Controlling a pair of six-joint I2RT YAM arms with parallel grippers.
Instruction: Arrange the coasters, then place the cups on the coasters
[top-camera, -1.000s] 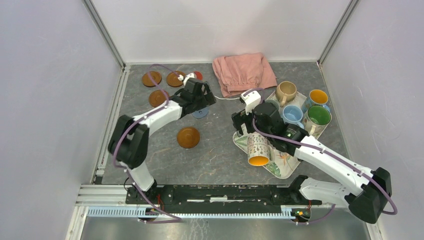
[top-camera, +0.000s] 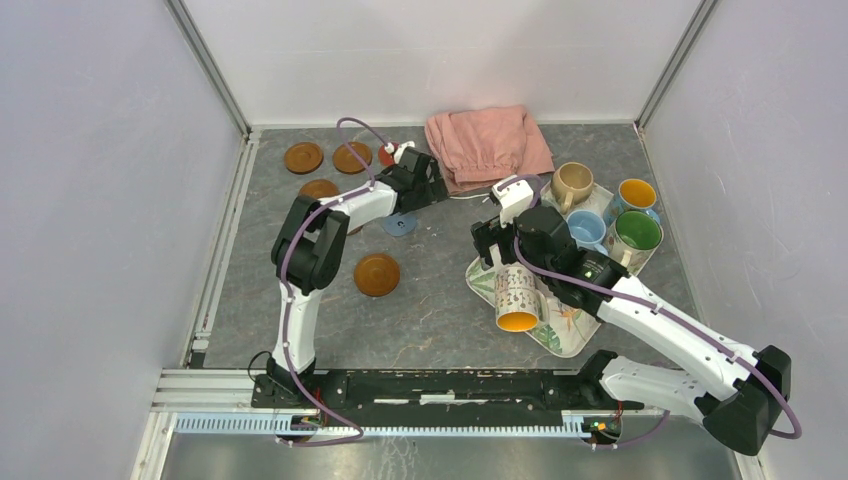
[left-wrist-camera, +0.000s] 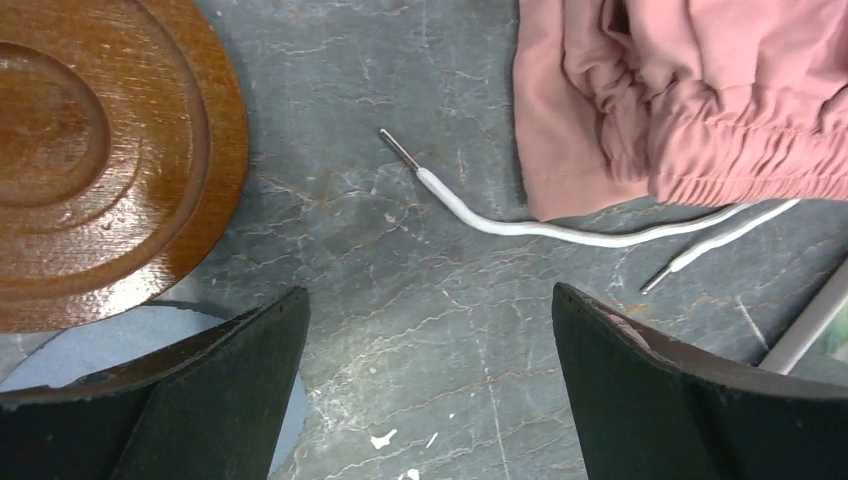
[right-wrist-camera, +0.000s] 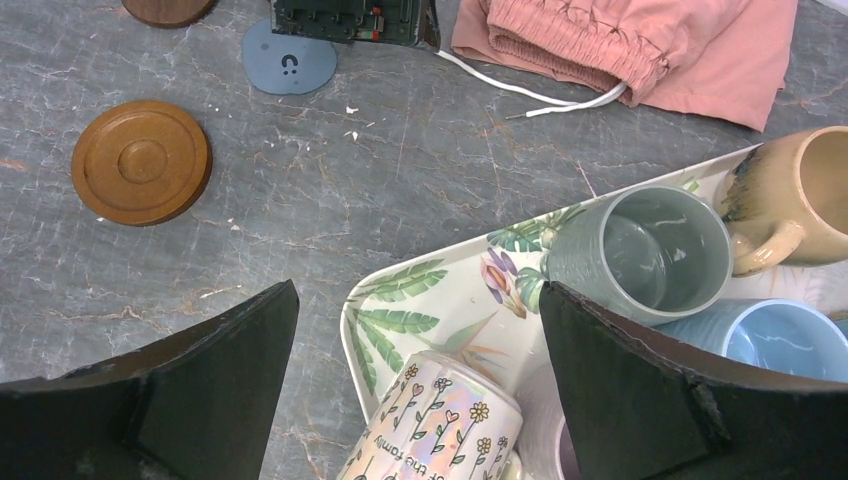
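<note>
Both grippers stand open and empty. My left gripper is above bare table between a brown coaster (left-wrist-camera: 215, 150) and the pink cloth. A blue-grey coaster (top-camera: 399, 224) lies just below it in the top view. Other brown coasters, such as the near one (top-camera: 377, 275), lie around the left half. My right gripper hangs over the left edge of a leaf-patterned tray (right-wrist-camera: 410, 285). Cups crowd that tray: a flower-patterned one (right-wrist-camera: 440, 420) on its side, a grey-green one (right-wrist-camera: 650, 250), a blue one (right-wrist-camera: 770, 335) and a tan one (right-wrist-camera: 800, 195).
Folded pink shorts (top-camera: 490, 145) with a white drawstring (left-wrist-camera: 560, 232) lie at the back middle. Farther right are a green-lined cup (top-camera: 638, 232) and a yellow-lined cup (top-camera: 636, 195). Clear table lies between the near brown coaster and the tray.
My left arm has swung rightward, carrying its gripper toward the pink shorts. The right gripper has shifted slightly to the right. Coasters and cups have stayed put.
</note>
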